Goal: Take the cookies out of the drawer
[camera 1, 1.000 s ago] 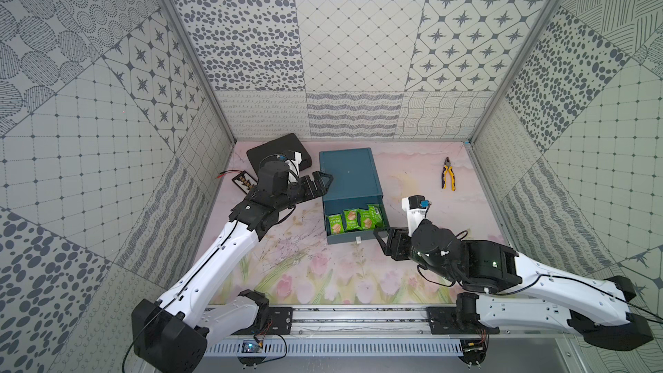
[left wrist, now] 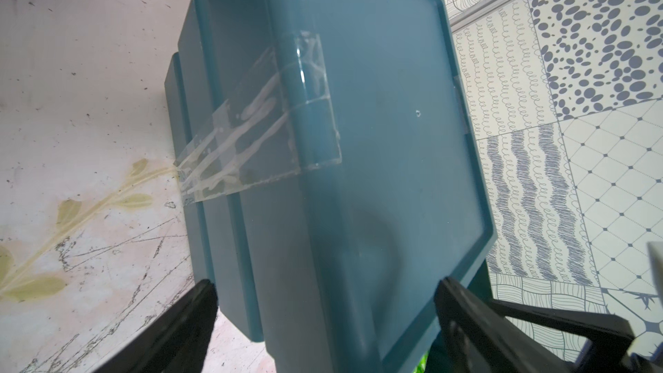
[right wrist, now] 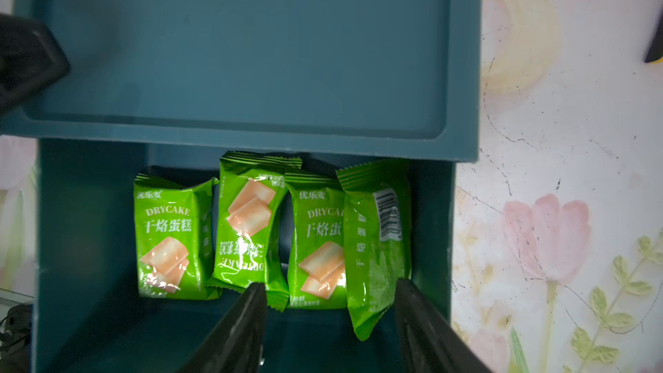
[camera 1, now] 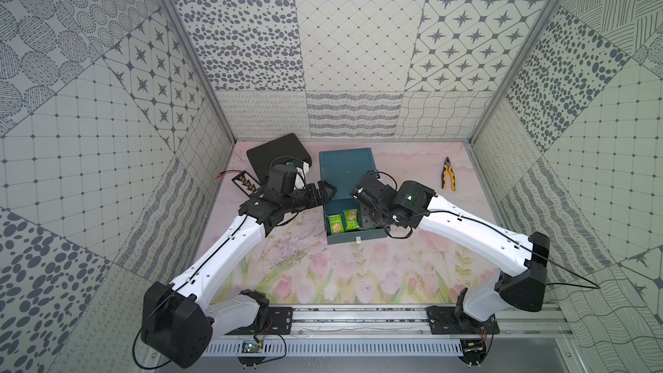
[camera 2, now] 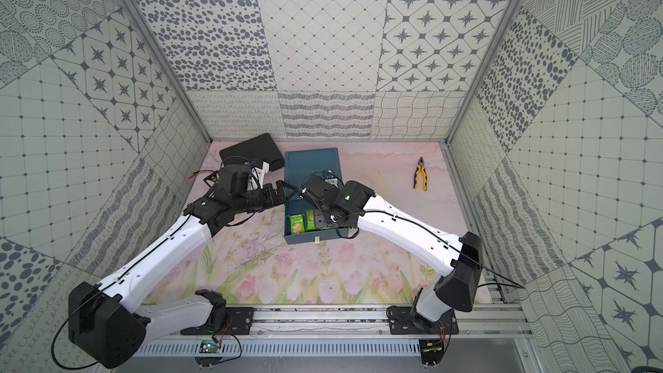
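Observation:
The blue box (camera 1: pixel 347 172) stands mid-table with its front drawer (camera 1: pixel 338 239) pulled out. In the drawer lie several green cookie packets (right wrist: pixel 172 241), side by side in the right wrist view; the rightmost packet (right wrist: pixel 376 255) leans over its neighbour. My right gripper hangs above the drawer, open, its fingers (right wrist: pixel 238 331) on either side of the two right-hand packets in that view, apart from them as far as shows. At the box's left side is my left gripper, its fingers spread wide; whether they touch the box I cannot tell.
A black case (camera 1: pixel 278 155) and a small tray of parts (camera 1: pixel 245 182) sit at the back left. Yellow-handled pliers (camera 1: pixel 449 174) lie at the back right. Clear tape (left wrist: pixel 255 124) crosses the box's side. The table in front of the drawer is free.
My right arm has swung in from the front right to over the drawer, now covering the right-hand packets in the top left view. My left gripper has moved slightly right and down.

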